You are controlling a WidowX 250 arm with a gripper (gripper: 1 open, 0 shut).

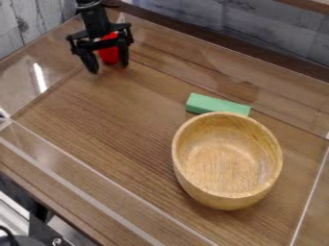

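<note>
The black gripper (100,43) hangs at the upper left of the table (103,135), its fingers around or just in front of a red object (112,55). Whether it is shut on that object or open over it cannot be made out, as the fingers partly hide it.
A green block (218,105) lies right of the middle, just behind a large light wooden bowl (226,183). The middle and left of the table are otherwise clear. A white wall edge runs along the far left.
</note>
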